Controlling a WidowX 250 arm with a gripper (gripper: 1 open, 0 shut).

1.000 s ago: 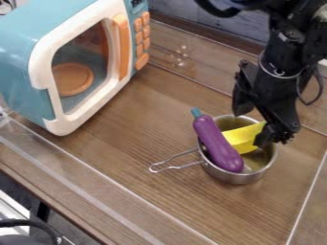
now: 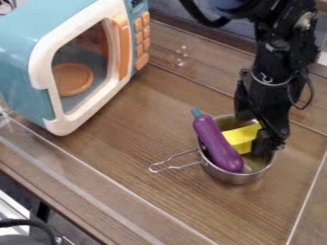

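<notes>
A steel pot (image 2: 250, 171) with a wire handle sits on the wooden table at the lower right. Inside lie a purple eggplant (image 2: 219, 145), tilted along the left side, and a yellow toy banana (image 2: 240, 137). The black gripper (image 2: 255, 129) is down over the pot's back part, its fingers around or beside the yellow toy banana; whether it grips the banana is unclear.
A toy microwave (image 2: 64, 100) in blue and white, door shut with an orange plate inside, stands at the left. The middle and front of the wooden table (image 2: 128, 182) are mostly clear.
The gripper has come slightly lower into the pot, and the yellow toy banana appears shifted a little. The eggplant and pot are nearly unchanged.
</notes>
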